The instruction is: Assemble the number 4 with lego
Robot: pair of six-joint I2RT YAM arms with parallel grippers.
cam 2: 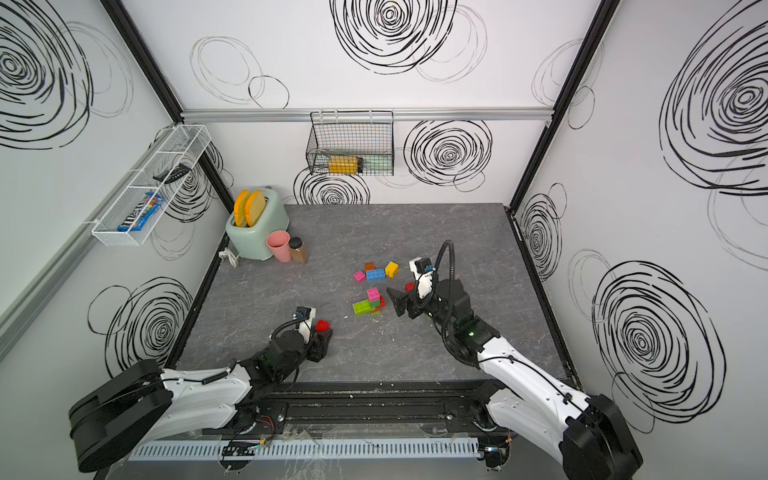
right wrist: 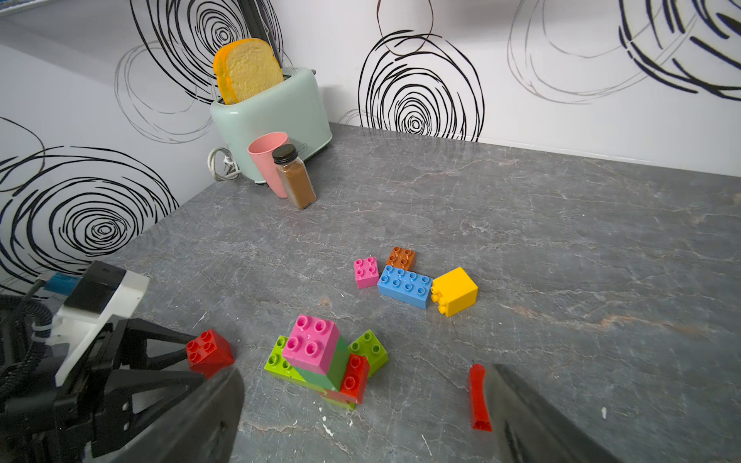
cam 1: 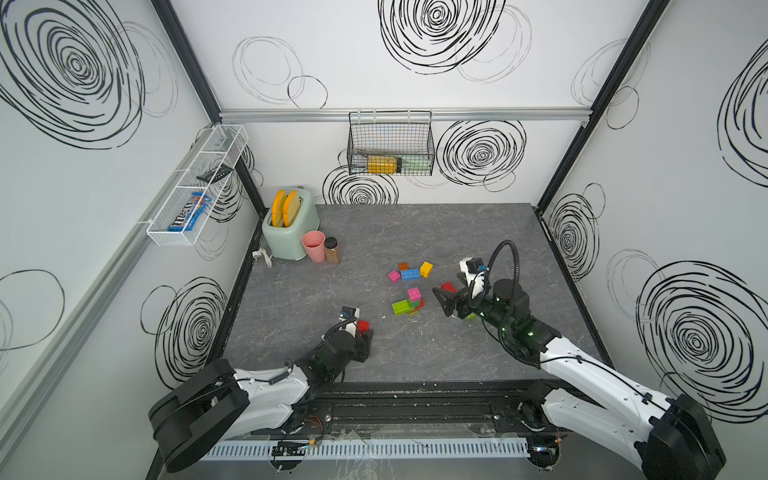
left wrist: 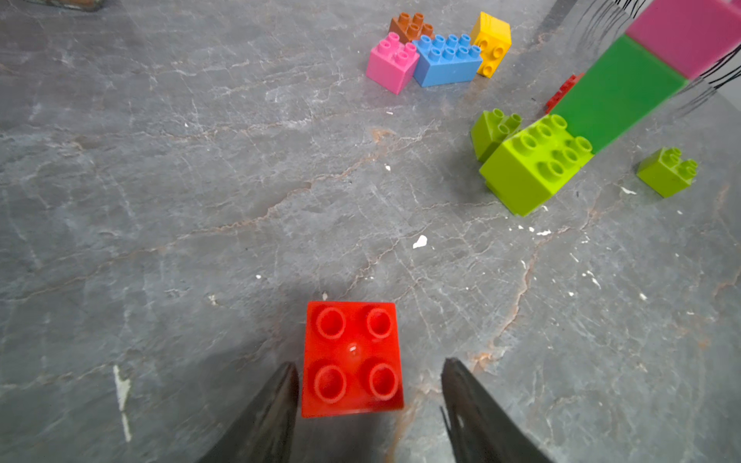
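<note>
A red four-stud brick (left wrist: 352,358) sits on the table between the tips of my left gripper. Its left finger (left wrist: 279,405) is close against the brick, while a gap shows on the right, so the fingers stand part open. Right of it stands the assembly: a lime brick (right wrist: 279,362) low down, a green brick (right wrist: 336,362) with a pink brick (right wrist: 312,341) on top, and a red brick (right wrist: 354,379) at its side. My right gripper is open and empty, with the assembly beyond its fingers.
Behind the assembly lie a blue brick (right wrist: 405,285), a small pink brick (right wrist: 366,271), an orange-brown brick (right wrist: 401,257) and a yellow brick (right wrist: 455,291). A red piece (right wrist: 479,397) lies near the right gripper. Toaster (cam 1: 289,236), cup (cam 1: 313,246) and jar (cam 1: 333,250) stand back left.
</note>
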